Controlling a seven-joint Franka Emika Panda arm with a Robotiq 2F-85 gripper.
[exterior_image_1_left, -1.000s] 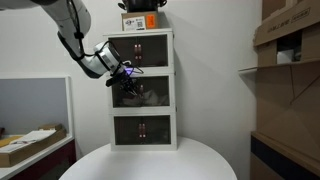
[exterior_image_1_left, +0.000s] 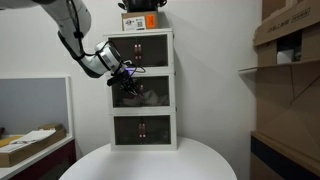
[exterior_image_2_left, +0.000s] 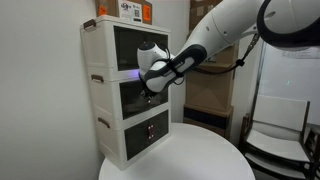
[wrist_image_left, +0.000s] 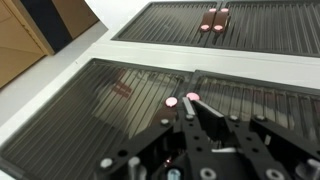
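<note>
A white cabinet (exterior_image_1_left: 174, 95) has three stacked compartments with dark ribbed double doors. My gripper is at the middle compartment, its fingers shut around a door handle (wrist_image_left: 193, 97) near the centre seam; this looks like the left-hand one of the pair. The other handle (wrist_image_left: 171, 101), also with a pink end, sits just right of the fingers. The left middle door (wrist_image_left: 95, 110) looks closed or nearly so; I cannot tell whether there is a gap. In exterior view 2 the gripper (exterior_image_2_left: 150, 92) is against the cabinet front, the handle hidden behind it.
Above the middle doors, the top compartment's handles (wrist_image_left: 214, 20) stick out. A box with a black pot on top rests on the cabinet. The round white table (exterior_image_1_left: 150, 165) in front is bare. Cardboard (exterior_image_1_left: 290, 90) stands at the right, and an open box (exterior_image_1_left: 30, 145) lies at the left.
</note>
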